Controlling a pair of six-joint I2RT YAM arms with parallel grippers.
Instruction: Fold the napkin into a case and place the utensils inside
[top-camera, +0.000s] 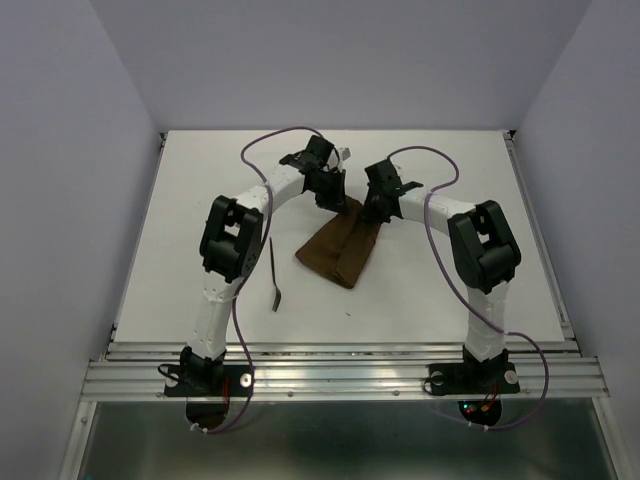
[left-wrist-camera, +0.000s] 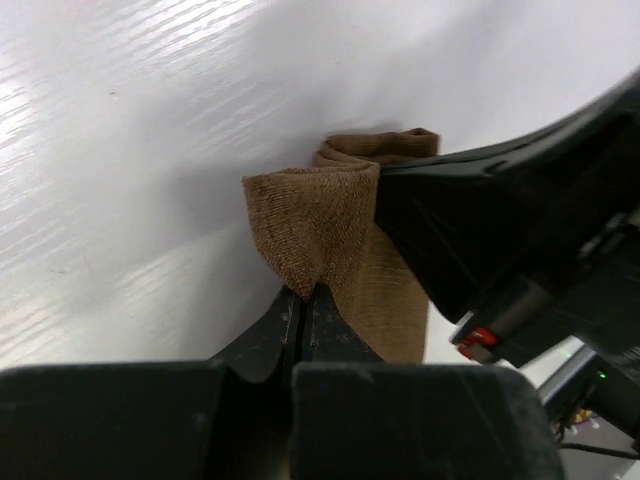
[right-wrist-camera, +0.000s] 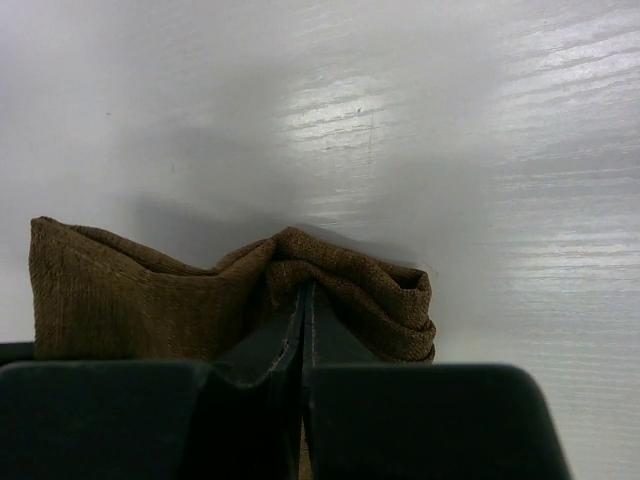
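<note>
A brown napkin (top-camera: 322, 246), partly folded, lies on the white table. My left gripper (top-camera: 340, 203) is shut on the napkin's upper corner; in the left wrist view a flap of cloth (left-wrist-camera: 300, 215) rises from between the left fingertips. My right gripper is shut at the folded top edge of the napkin, pressed into the cloth; whether any is pinched is unclear. A slender dark utensil (top-camera: 276, 297) lies left of the napkin, partly hidden by the left arm.
The white table (top-camera: 450, 300) is clear at the front and along both sides. Both arms and their grippers are close together above the napkin's upper end.
</note>
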